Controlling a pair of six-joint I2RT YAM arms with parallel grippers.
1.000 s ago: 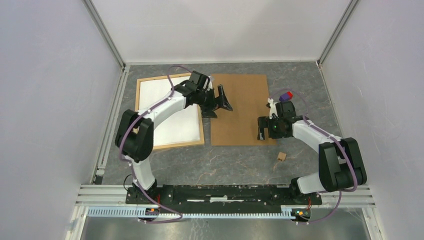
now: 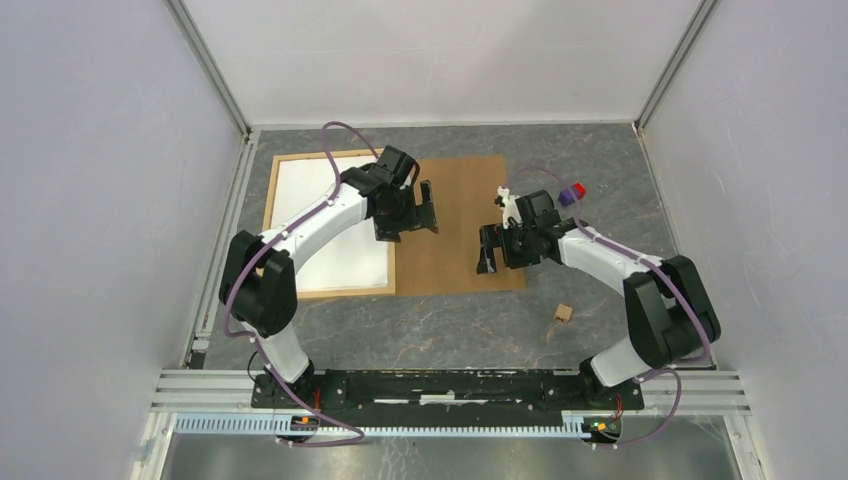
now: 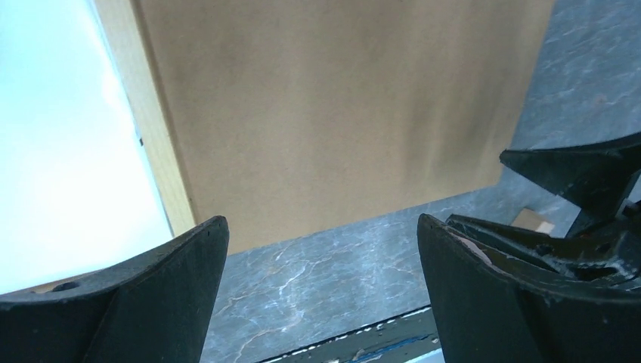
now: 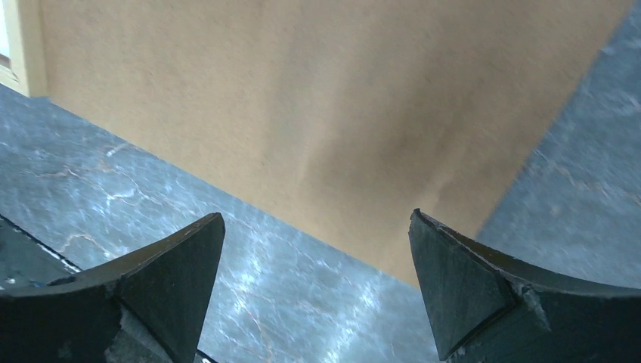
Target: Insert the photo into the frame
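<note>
A shallow wooden frame [image 2: 340, 294] with a white panel [image 2: 345, 258] inside lies at the left of the top view. Flat against its right side is a plain brown board [image 2: 460, 225]; in the left wrist view the board [image 3: 325, 121] meets the frame's light strip [image 3: 155, 144] with no clear gap. No picture shows on either sheet. My left gripper [image 2: 412, 222] hangs over the board's left part, open and empty. Above the lower right part of the board stands my right gripper [image 2: 499, 262], open, nothing between its fingers. The left arm hides some of the frame.
A small blue and red object [image 2: 571, 194] sits behind the right arm. Near the front right lies a small tan block [image 2: 564, 313]. Bare grey table [image 2: 450, 335] stretches in front of the board.
Frame and brown board have shifted left, and the gap between them has closed. Both grippers have moved left; the right one now stands farther in over the board.
</note>
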